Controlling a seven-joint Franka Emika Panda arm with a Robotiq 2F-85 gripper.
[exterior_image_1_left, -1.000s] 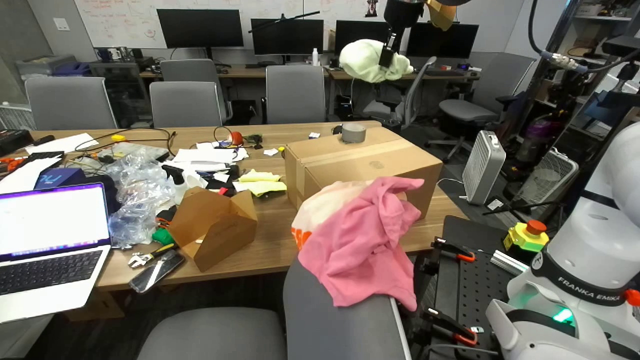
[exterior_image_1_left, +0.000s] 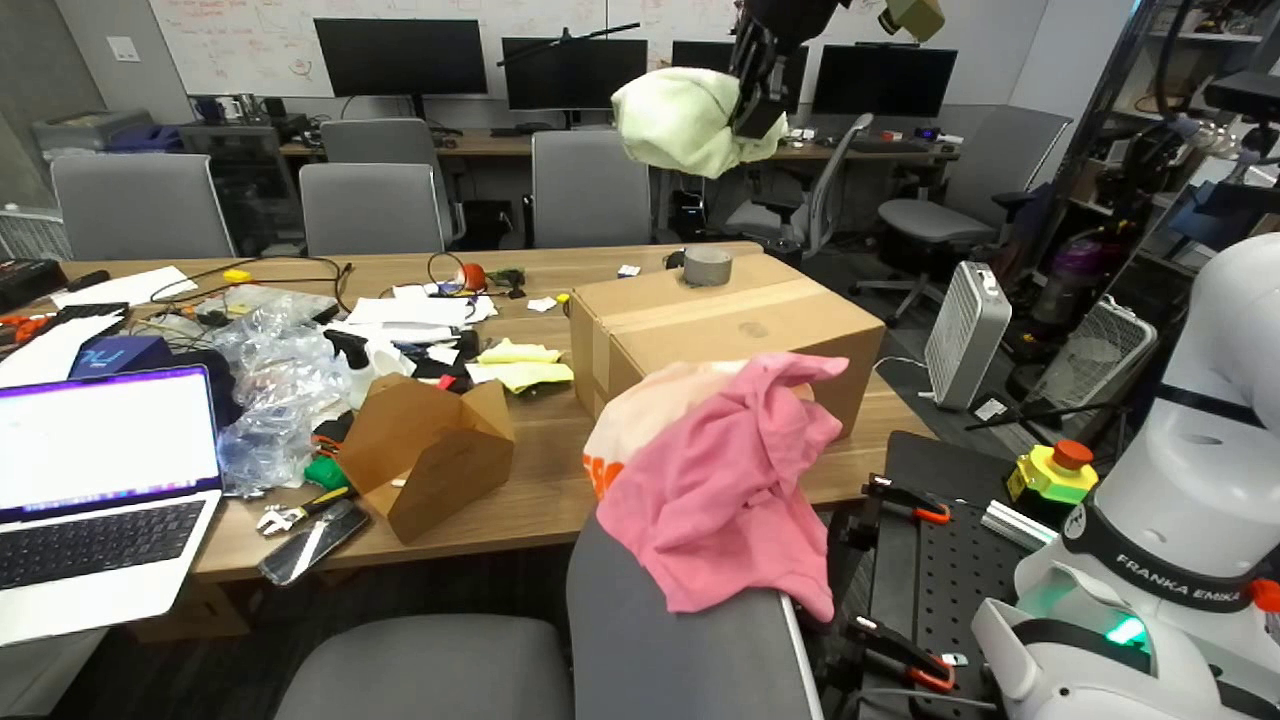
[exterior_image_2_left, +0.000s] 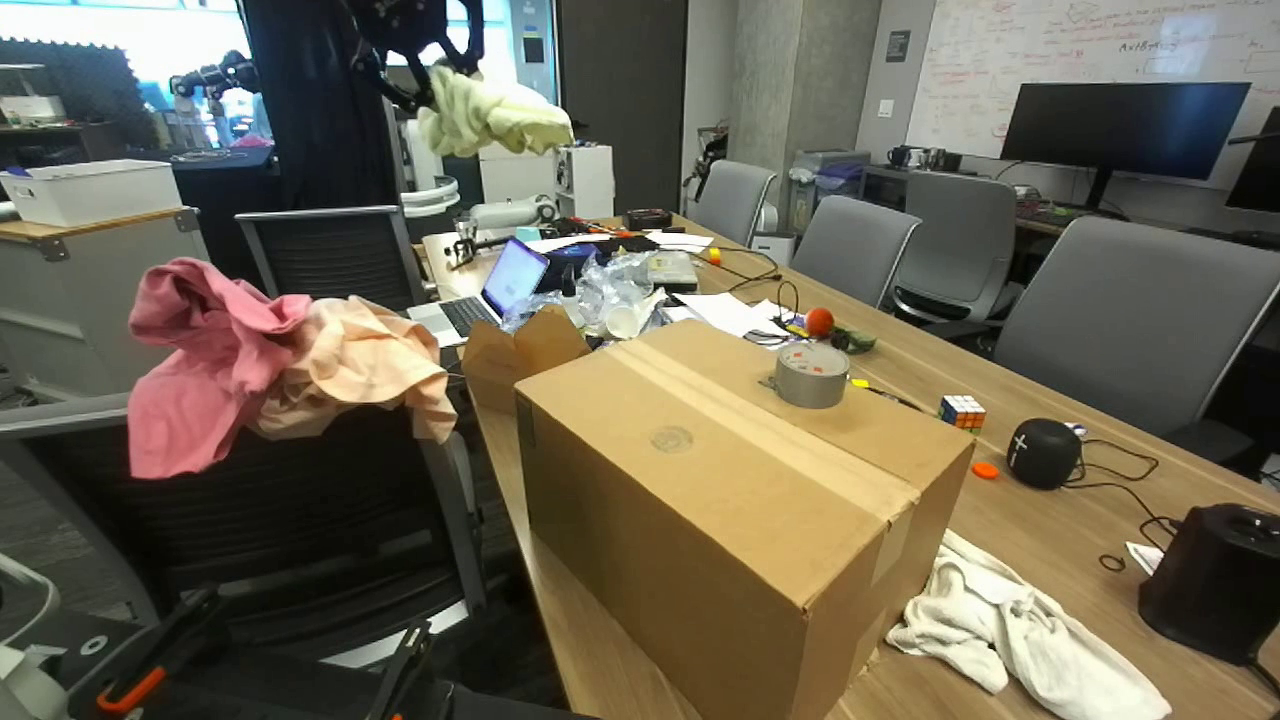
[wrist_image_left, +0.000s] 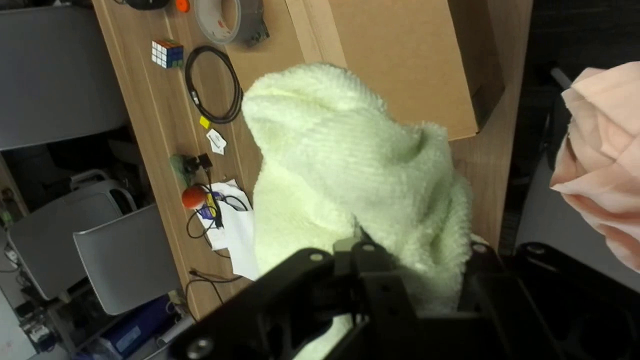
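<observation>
A pale yellow-green cloth (exterior_image_1_left: 679, 121) is bunched in my gripper (exterior_image_1_left: 758, 114), raised well above the cardboard box. In the wrist view the fuzzy cloth (wrist_image_left: 345, 162) covers the middle of the picture, and my gripper is shut on it, its fingertips partly buried in the folds. Exterior view 2 has the cloth (exterior_image_2_left: 492, 114) hanging at the top, clear of everything below. A pink cloth (exterior_image_1_left: 732, 492) and a peach cloth (exterior_image_2_left: 360, 360) are draped over the back of the near chair. A white cloth (exterior_image_2_left: 1020, 624) lies crumpled on the table beside the box.
The large closed cardboard box (exterior_image_2_left: 708, 480) bears a roll of grey tape (exterior_image_2_left: 811, 374). An open brown carton (exterior_image_1_left: 426, 456), plastic wrap (exterior_image_1_left: 270, 384) and a laptop (exterior_image_1_left: 102, 480) crowd the table's other end. A Rubik's cube (exterior_image_2_left: 962, 413) and a black speaker (exterior_image_2_left: 1044, 452) stand past the box.
With the pale cloth still held, my gripper has moved leftward and slightly up in exterior view 1. The box and the draped cloths have stayed put.
</observation>
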